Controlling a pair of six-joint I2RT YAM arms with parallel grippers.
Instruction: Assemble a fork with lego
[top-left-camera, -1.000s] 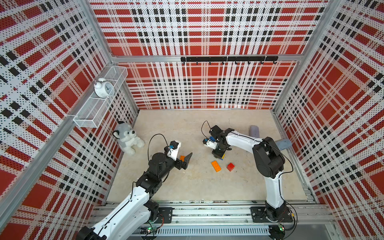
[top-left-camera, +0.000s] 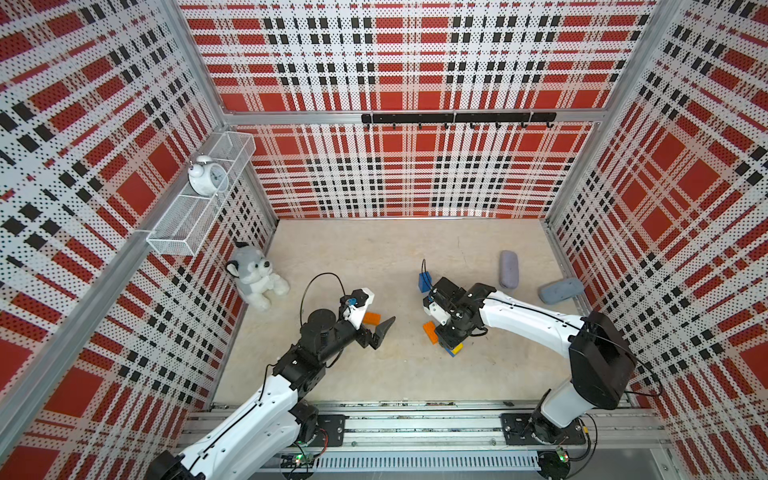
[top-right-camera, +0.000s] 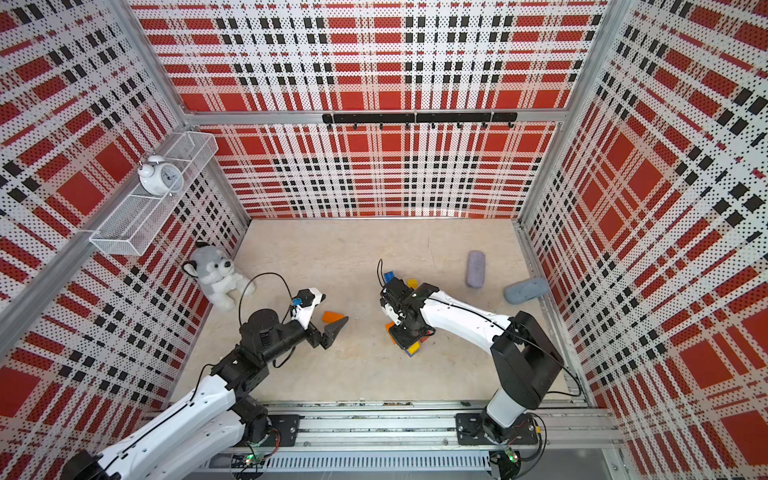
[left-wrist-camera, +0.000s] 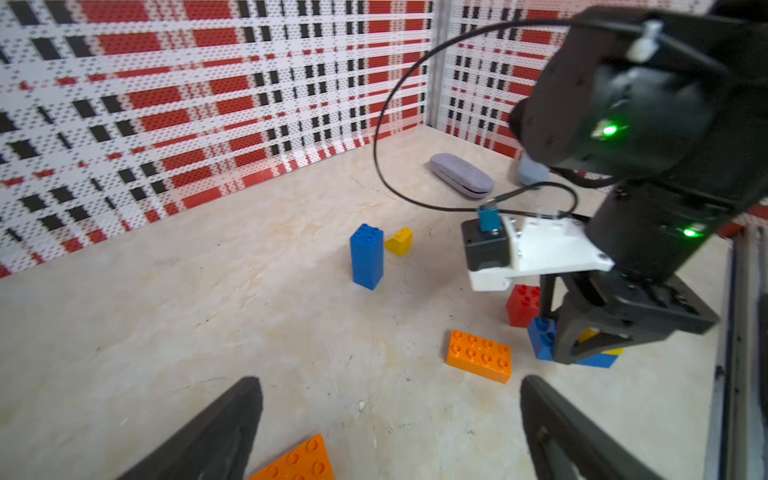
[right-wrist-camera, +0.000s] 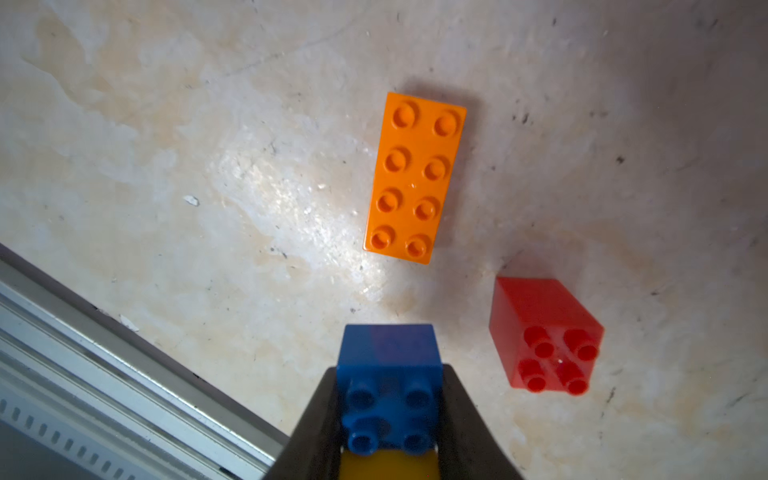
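In the right wrist view my right gripper is shut on a blue brick (right-wrist-camera: 389, 348) with a yellow one on top of it, held near the front of the table. An orange brick (right-wrist-camera: 412, 176) lies beyond it, and a red brick (right-wrist-camera: 540, 328) stands to its right. My left gripper stands open at the left, over another orange brick (left-wrist-camera: 292, 464), nothing visible between its fingers. An upright blue brick (left-wrist-camera: 367, 256) and a small yellow brick (left-wrist-camera: 399, 241) sit farther back.
A plush husky (top-left-camera: 256, 276) sits at the far left and two grey cases (top-left-camera: 509, 269) lie at the right. A wire shelf (top-left-camera: 172, 240) with a clock hangs on the left wall. The back of the table is mostly bare.
My right gripper has come toward the front with its bricks, now covering the red brick in the top left view. The left arm has shifted slightly toward the front and rightward.
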